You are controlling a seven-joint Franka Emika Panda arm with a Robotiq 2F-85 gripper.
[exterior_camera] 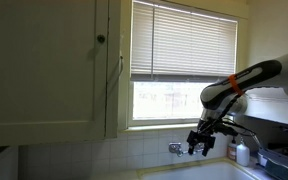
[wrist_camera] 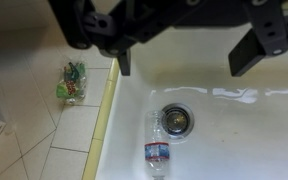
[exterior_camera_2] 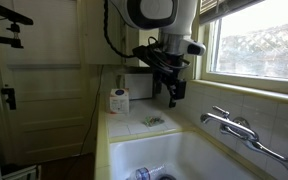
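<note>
My gripper is open over the sink, its two dark fingers wide apart with nothing between them in the wrist view. Below it, a clear plastic bottle [wrist_camera: 157,152] with a red, white and blue label lies on the floor of the white sink [wrist_camera: 224,150], beside the round drain [wrist_camera: 177,121]. In exterior view 2 the bottle [exterior_camera_2: 147,174] shows at the bottom edge, well below the gripper. A crumpled clear bag with green and red contents [wrist_camera: 72,82] rests on the tiled counter, left of the sink in the wrist view.
A wall faucet [exterior_camera_2: 234,130] juts out over the sink. On the counter stands a white container [exterior_camera_2: 119,101] with an orange mark. Soap bottles [exterior_camera: 242,154] and a dark rack [exterior_camera: 279,162] stand at the right in exterior view 1. Much of the sink floor is clear.
</note>
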